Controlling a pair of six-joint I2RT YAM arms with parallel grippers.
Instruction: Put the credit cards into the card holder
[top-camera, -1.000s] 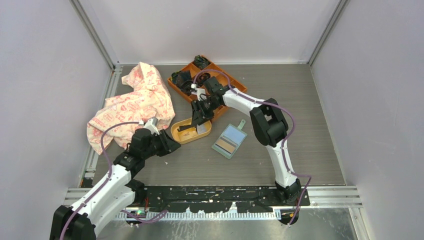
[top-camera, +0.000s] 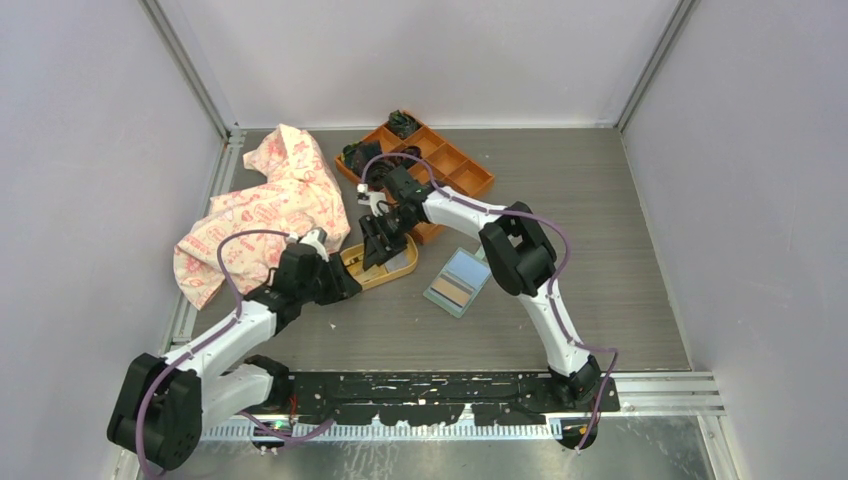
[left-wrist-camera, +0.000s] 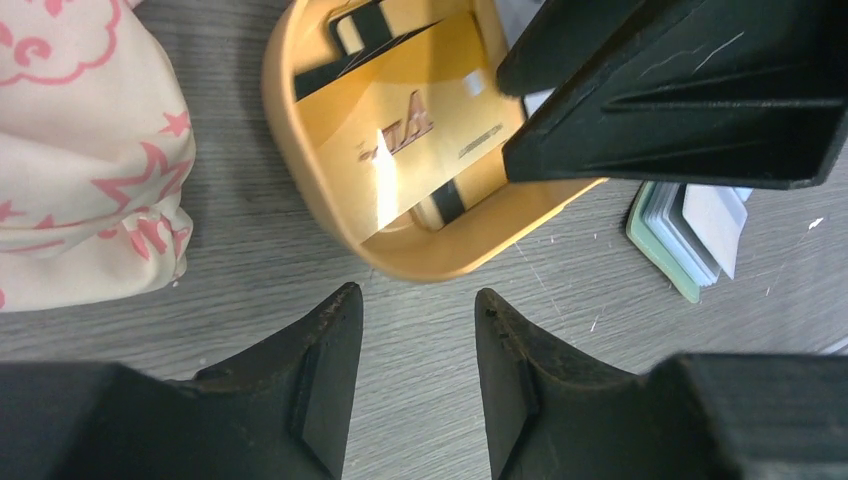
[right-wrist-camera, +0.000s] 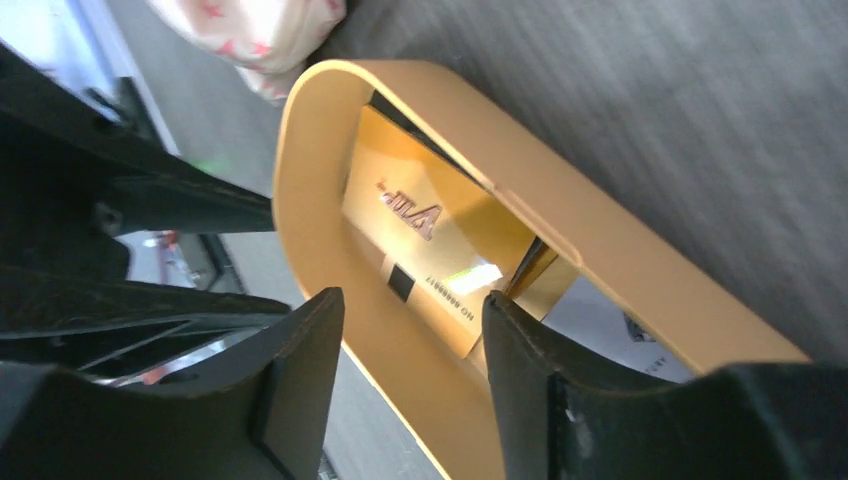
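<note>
A shallow tan tray (top-camera: 408, 272) holds a gold card (left-wrist-camera: 420, 120) printed VIP and a pale grey card (right-wrist-camera: 598, 325), with dark and tan pieces partly under the gold one. The green card holder (top-camera: 459, 283), one blue and one brown card showing on it, lies flat right of the tray. Over the tray, fingers pointing down, is my right gripper, part open; in its wrist view the gold card shows between and beyond the fingertips. My left gripper is open at the tray's near left edge, nothing between its fingers.
An orange divided organizer (top-camera: 470, 180) with dark items stands behind the tray. A pink-patterned cloth (top-camera: 265, 215) lies at the left. Both grippers are close together. The table's right side is clear.
Since a second ago my right gripper has moved left and down over the tray. Lately the left gripper has shifted slightly, its forearm swinging right. The card holder has not moved.
</note>
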